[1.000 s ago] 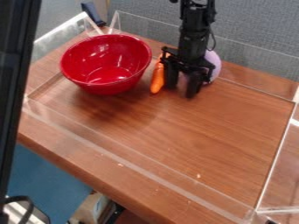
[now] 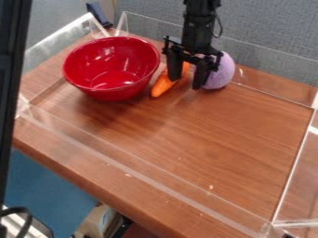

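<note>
The black gripper (image 2: 192, 58) hangs from the top of the view over the back of the wooden table, its fingers around the upper part of an orange carrot-like object (image 2: 166, 82) and in front of a pale purple ball-like object (image 2: 218, 76). Whether the fingers hold anything is hard to tell. A red bowl (image 2: 112, 82) sits just left of the orange object.
Clear plastic walls border the wooden table (image 2: 187, 167). The front and right of the tabletop are bare. A grey backdrop stands behind, and a blue floor shows at the lower left.
The gripper has risen from lower down, near the tabletop, and shifted slightly back and left, uncovering more of the purple object.
</note>
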